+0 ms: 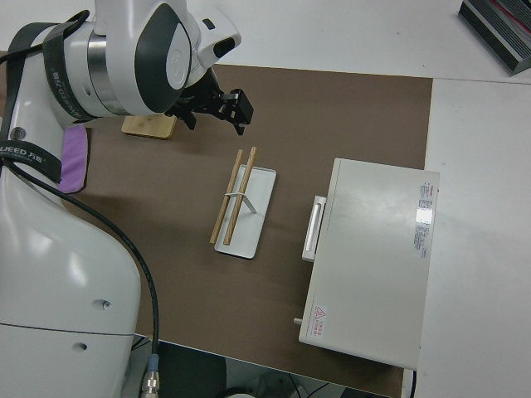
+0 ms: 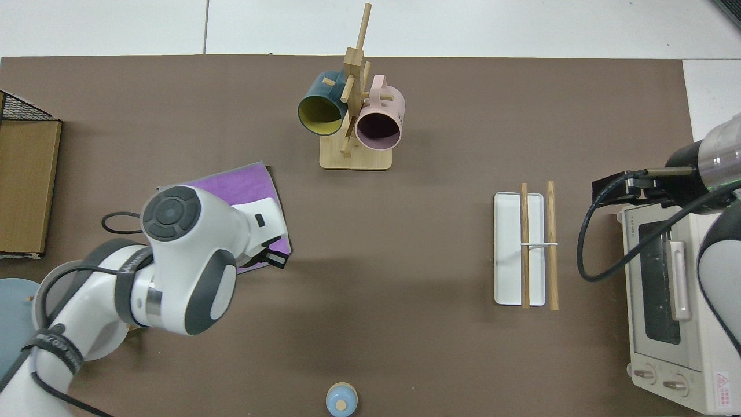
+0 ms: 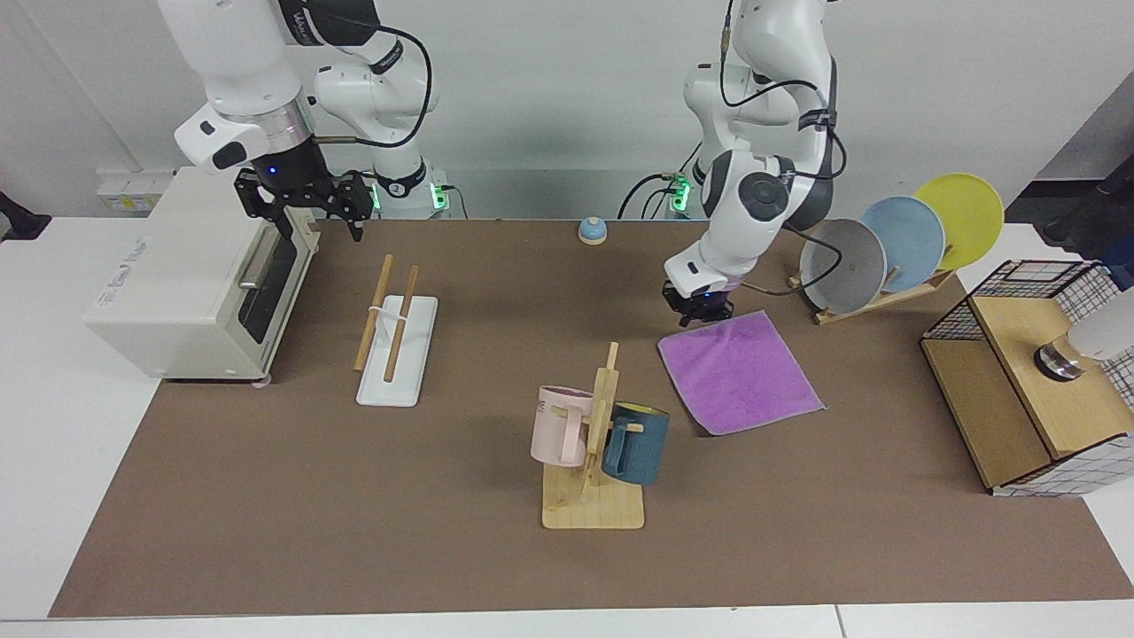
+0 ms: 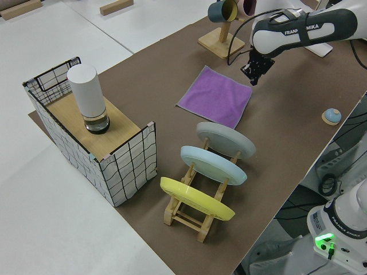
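My left gripper (image 2: 274,257) hangs over a purple cloth (image 3: 741,372) at the centre left of the table; its fingers are small and dark, their opening unclear. My right gripper (image 3: 355,213) is up by the white oven (image 3: 191,287) at the other side; its fingers are hard to make out. A mug tree (image 2: 355,156) holds a blue mug (image 2: 318,104) and a pink mug (image 2: 380,118). A white board (image 2: 507,250) with two wooden rods lies left of the oven in the top view.
A rack with grey, blue (image 3: 904,239) and yellow (image 3: 962,213) plates and a wire-sided wooden shelf (image 3: 1010,425) stand on the left arm's side. A small blue puck (image 2: 341,400) lies near the edge. The table's middle is clear.
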